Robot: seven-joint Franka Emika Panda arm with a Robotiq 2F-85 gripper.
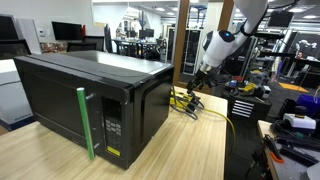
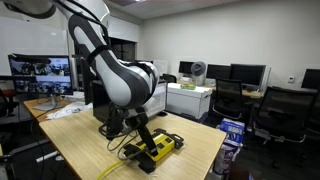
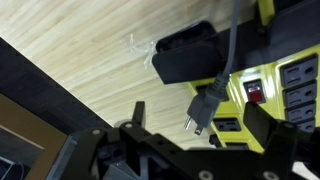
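Note:
In the wrist view my gripper is open, its two dark fingers spread wide at left and right. A dark grey plug (image 3: 210, 97) with metal prongs shows in the gap between them, clear of both fingers, and its cord runs up out of view. Beneath and to the right lies a yellow power strip (image 3: 236, 95) with black sockets and a red switch (image 3: 254, 91). From the second exterior view, the arm (image 2: 125, 82) leans over the yellow strip (image 2: 158, 149). How high the fingertips are above the plug is hard to tell.
A black microwave (image 1: 95, 100) with a green handle fills much of the table in the first exterior view. A yellow cord (image 1: 222, 115) trails toward the table edge. Black adapters (image 3: 188, 52) sit beside the strip. Bare wood (image 1: 185, 150) lies in front.

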